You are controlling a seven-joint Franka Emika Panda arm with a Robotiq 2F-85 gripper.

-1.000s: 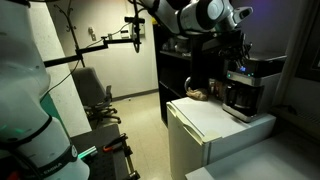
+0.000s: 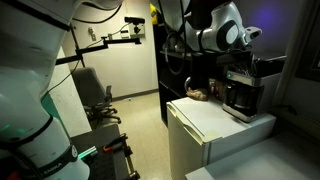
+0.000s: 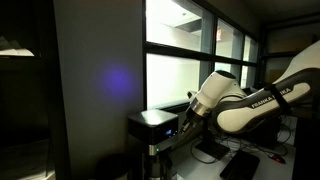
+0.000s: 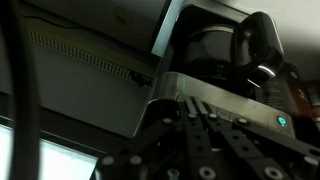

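Observation:
A black and silver coffee maker (image 2: 242, 97) stands on the white counter, its glass carafe in the lower part. At its upper left, my gripper (image 2: 240, 73) is close against the machine's top; whether it touches cannot be told. In the wrist view a silver band (image 4: 225, 98) and a dark open recess (image 4: 207, 45) with a glossy black handle-like part (image 4: 258, 48) lie just ahead of the gripper. The gripper is shut, with nothing showing between its fingers. Its fingertips are lost in the dark.
Brown round objects (image 2: 198, 94) sit at the back of the counter (image 2: 205, 116). A wall with windows (image 3: 180, 75) rises behind the machine. The front of the counter is clear. An office chair (image 2: 94, 95) stands on the floor at left.
My arm has come lower and shifted right, toward the coffee maker's top. The machine and the counter items stay where they were.

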